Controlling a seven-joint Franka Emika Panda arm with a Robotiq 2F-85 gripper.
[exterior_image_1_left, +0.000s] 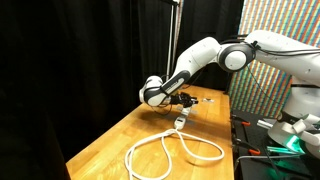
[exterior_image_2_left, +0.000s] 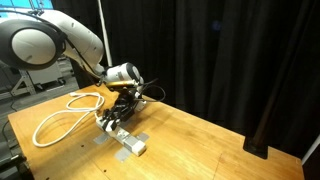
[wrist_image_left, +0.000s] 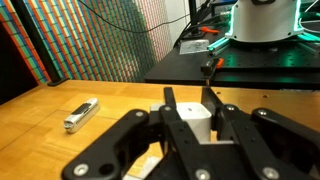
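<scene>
A white power strip lies on the wooden table, and its white cord loops across the tabletop. My gripper points nearly level back toward the robot base, low over the table. In the wrist view, the white body of the power strip shows between and behind the dark fingers, which look closed on it. Much of the strip is hidden there by the gripper itself. From the second exterior view, the arm covers the contact between fingers and strip.
A small pale block lies apart on the table. Black curtains hang behind the table. The robot base stands at one side. In the second exterior view, the table's right part is clear.
</scene>
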